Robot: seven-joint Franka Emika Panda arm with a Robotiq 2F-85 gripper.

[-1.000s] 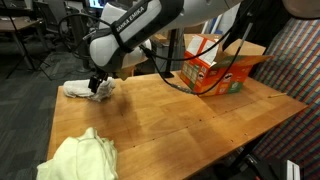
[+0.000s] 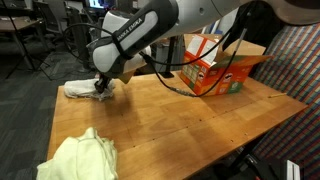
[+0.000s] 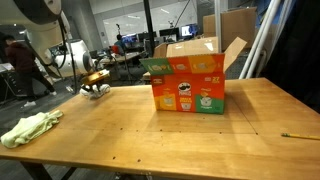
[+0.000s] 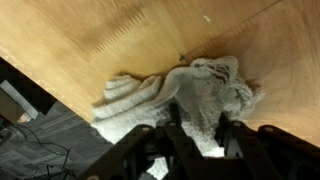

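A white cloth (image 2: 88, 88) lies bunched near the far left edge of the table, and in the wrist view its pale folds (image 4: 218, 85) spread beneath my gripper. The two dark fingers stand apart, down at the cloth, with some of its fabric showing between them. Whether they press on it is hard to tell. In exterior view 2 the cloth (image 3: 96, 90) is small beside the gripper at the far left. A second cloth, pale yellow-green (image 2: 78, 158), rests crumpled at the near left corner, away from the gripper.
An open red cardboard box (image 2: 212, 75) with green trim stands at the back of the wooden table (image 2: 180, 130). A pencil (image 3: 299, 136) lies toward the right end. The table's middle is clear. Beside the white cloth, the table edge drops to the floor.
The arm has shifted slightly down and to the right at the white cloth. Both cloths and the box appear to lie where they were.
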